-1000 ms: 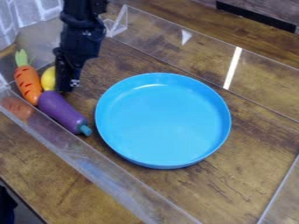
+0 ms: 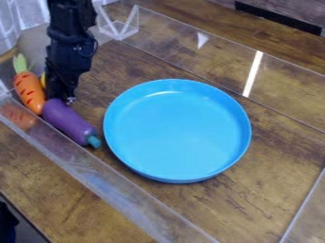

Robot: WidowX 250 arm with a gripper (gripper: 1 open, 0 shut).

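My black gripper (image 2: 61,93) reaches down at the upper left, its tip low among the toys, between the carrot and the eggplant's upper end; its fingers look shut, and what lies between them, if anything, is hard to see. An orange carrot (image 2: 29,89) with a green top lies left of it. A purple eggplant (image 2: 70,121) lies just below it. A yellow toy (image 2: 47,80) is mostly hidden behind the gripper. A large blue plate (image 2: 177,130) sits to the right.
Clear walls of a bin (image 2: 133,204) run along the left and bottom. The wooden surface right of the plate is free.
The gripper has moved left and down toward the carrot, now covering most of the yellow toy. The carrot, eggplant and plate look unmoved.
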